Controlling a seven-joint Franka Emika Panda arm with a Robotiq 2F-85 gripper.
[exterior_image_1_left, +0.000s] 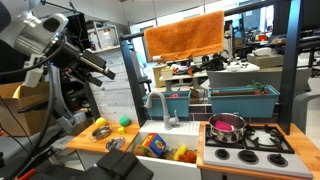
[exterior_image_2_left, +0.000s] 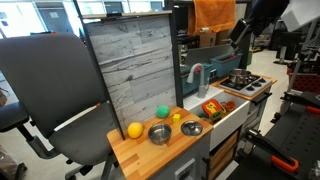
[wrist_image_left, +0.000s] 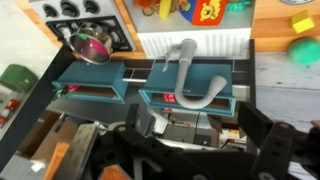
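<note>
My gripper (exterior_image_1_left: 104, 72) hangs in the air at the left in exterior view 1, well above the counter. Exterior view 2 has the gripper (exterior_image_2_left: 239, 36) at the upper right. In the wrist view, dark fingers (wrist_image_left: 113, 150) stand apart at the bottom, with nothing visible between them. Toy items, including a colourful box (exterior_image_1_left: 154, 144) and a yellow-red piece (exterior_image_1_left: 185, 155), lie in the white sink (exterior_image_1_left: 168, 166). A metal pot (exterior_image_1_left: 226, 127) with something pink inside stands on the stove (exterior_image_1_left: 262, 157). The grey faucet (wrist_image_left: 183, 75) rises behind the sink.
Metal bowls (exterior_image_2_left: 160, 133), a yellow ball (exterior_image_2_left: 135, 130) and a green ball (exterior_image_2_left: 162, 112) occupy the wooden counter (exterior_image_2_left: 146, 160). An orange towel (exterior_image_1_left: 185, 38) hangs from a rail over blue shelf boxes (exterior_image_1_left: 240, 104). A white plank wall (exterior_image_2_left: 137, 67) borders the counter.
</note>
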